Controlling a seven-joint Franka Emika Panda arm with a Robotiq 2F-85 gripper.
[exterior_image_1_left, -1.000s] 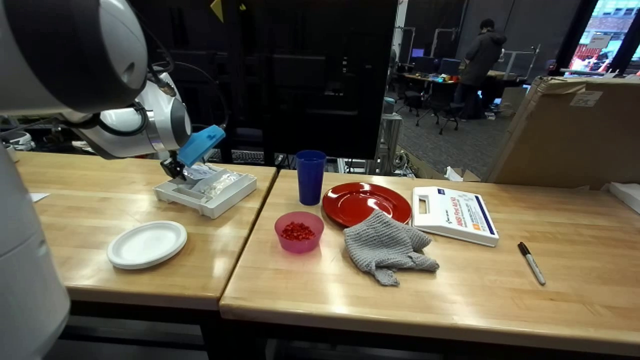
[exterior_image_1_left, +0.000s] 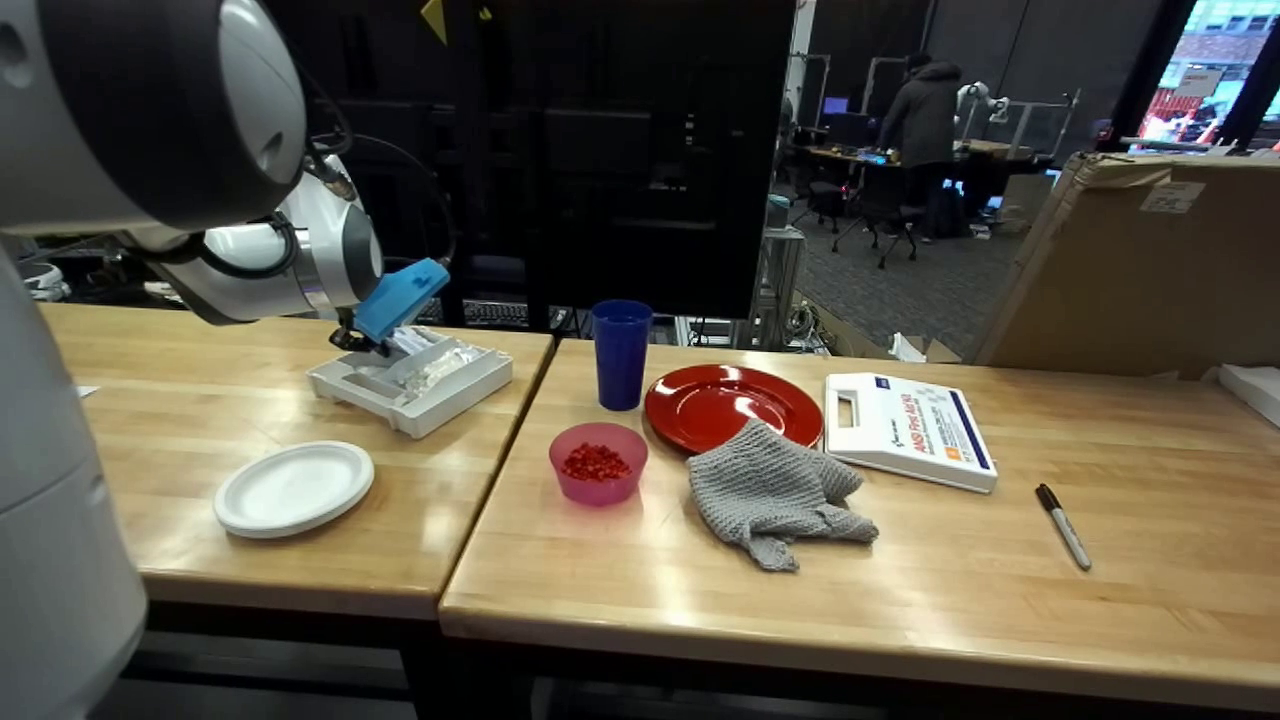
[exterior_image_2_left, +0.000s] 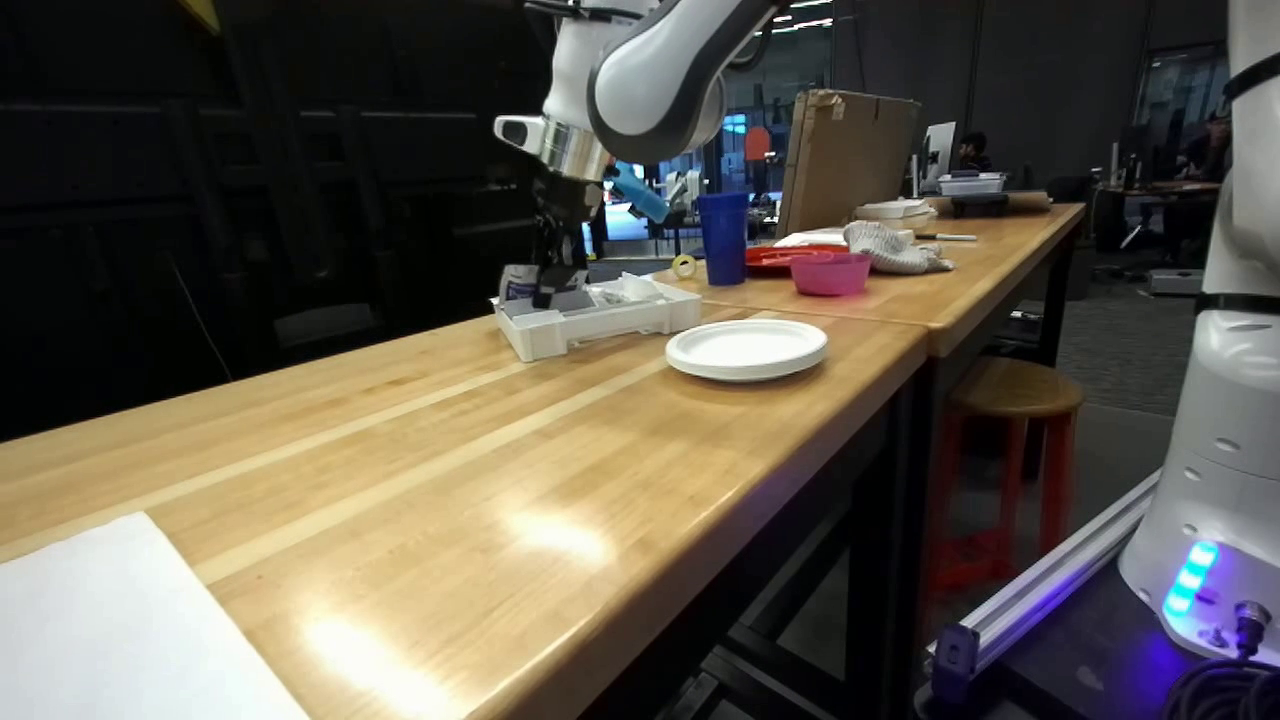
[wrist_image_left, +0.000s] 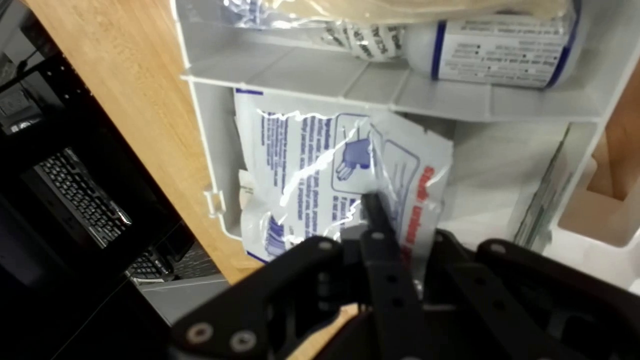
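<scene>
A white plastic packet (wrist_image_left: 300, 174) with blue print and red lettering lies in a compartment of the grey-white case tray (wrist_image_left: 354, 84). In the wrist view, my gripper is shut on the packet's edge near the red lettering; the fingers partly cover it. From the side, the black gripper (exterior_image_2_left: 554, 282) reaches down into the tray (exterior_image_2_left: 606, 322) at its far end. In exterior view 1 the gripper (exterior_image_1_left: 360, 338) is small and dark, low over the tray (exterior_image_1_left: 414, 408), with its tips hard to make out.
A white plate (exterior_image_1_left: 295, 488) sits in front of the tray. On the adjoining table are a blue cup (exterior_image_1_left: 620, 354), pink bowl (exterior_image_1_left: 600, 486), red plate (exterior_image_1_left: 684, 414), grey cloth (exterior_image_1_left: 768, 486), white case lid (exterior_image_1_left: 912, 430) and marker (exterior_image_1_left: 1063, 526). The right foreground is largely clear.
The arm and gripper have dropped slightly at the tray, and the packet shows less in exterior view 1. The tray and tabletop items have stayed put. A person in the background has shifted left.
</scene>
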